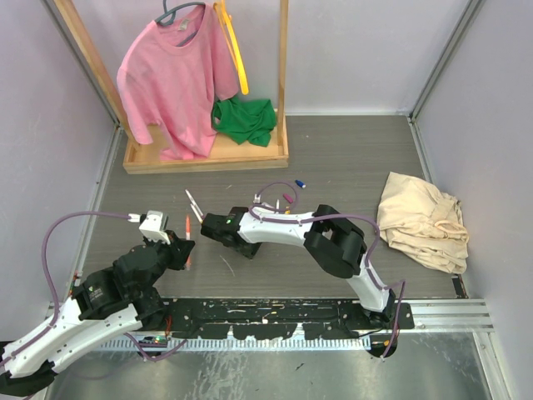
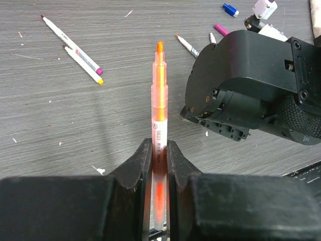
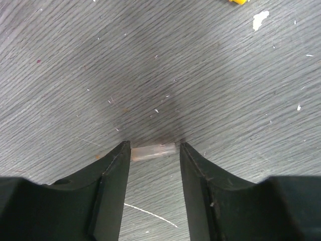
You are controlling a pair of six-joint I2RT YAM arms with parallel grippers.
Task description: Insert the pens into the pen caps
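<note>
An orange-and-white pen (image 2: 159, 133) stands lengthwise in the left wrist view, its orange tip pointing away, and my left gripper is shut on its lower part. A translucent pinkish sleeve surrounds its upper part. From above, the pen (image 1: 188, 233) shows at the left arm's end. In the right wrist view a small clear, pinkish piece (image 3: 153, 151), apparently a cap, shows between my right gripper's fingertips. My right gripper is closed on it, one finger on either side of the piece. From above, the right arm hides its own fingertips.
Two white pens, one magenta-ended (image 2: 75, 46) and one yellow-ended (image 2: 85, 65), lie at the left. Beyond the right arm (image 2: 241, 85) are an orange-tipped pen (image 2: 187, 45), a magenta cap (image 2: 220, 29) and a blue cap (image 2: 230, 10). A folded beige cloth (image 1: 423, 222) lies far right.
</note>
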